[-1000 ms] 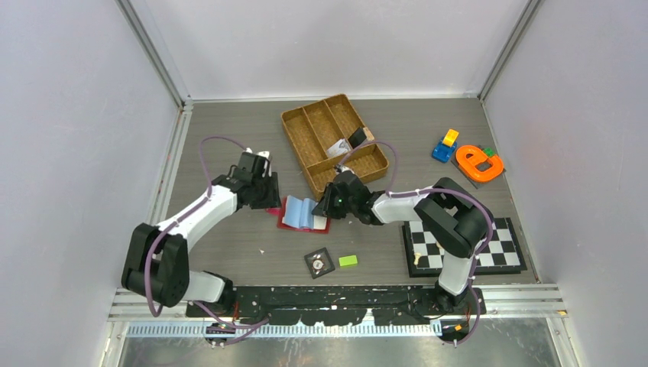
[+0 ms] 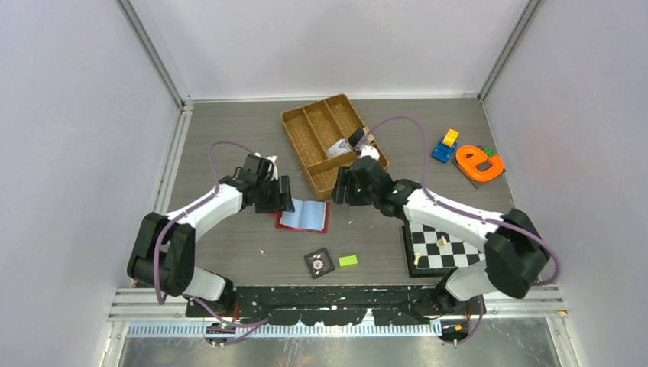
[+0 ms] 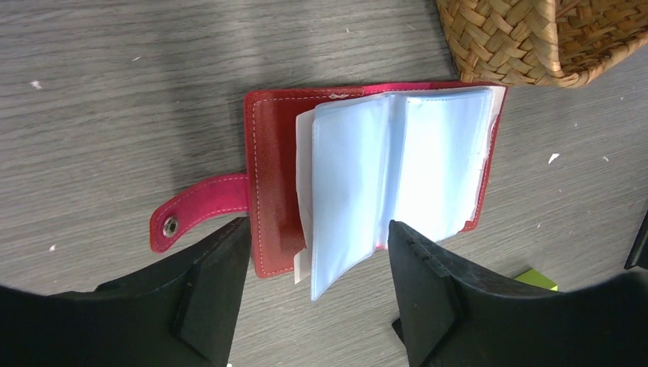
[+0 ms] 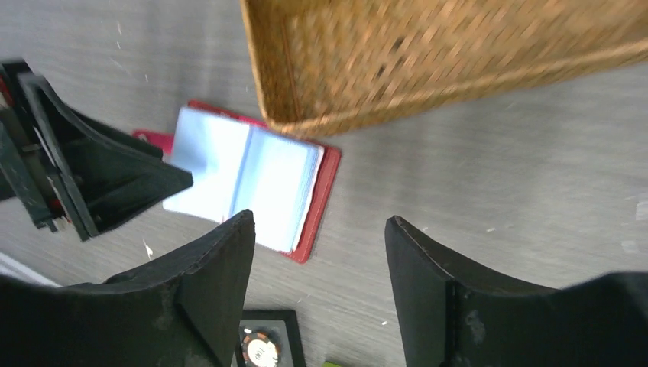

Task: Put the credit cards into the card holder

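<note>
The red card holder (image 3: 271,176) lies open on the table, its pale translucent sleeves (image 3: 435,160) spread out, the strap with a snap at its left. My left gripper is open above it, nothing between its fingers. My right gripper is open to the right of the holder, beside the basket, nothing between its fingers. In the top view, white and dark card-like items (image 2: 338,148) sit in the compartmented wicker basket (image 2: 304,136); their details are too small to tell.
A compass (image 2: 319,263) and a green block (image 2: 348,261) lie at the front. A chessboard (image 2: 428,256) is front right, toys (image 2: 480,164) back right. Left of the holder the table is clear.
My right gripper has risen and moved right, away from the holder, whose sleeves now lie spread flatter. The left gripper has shifted slightly right over the holder.
</note>
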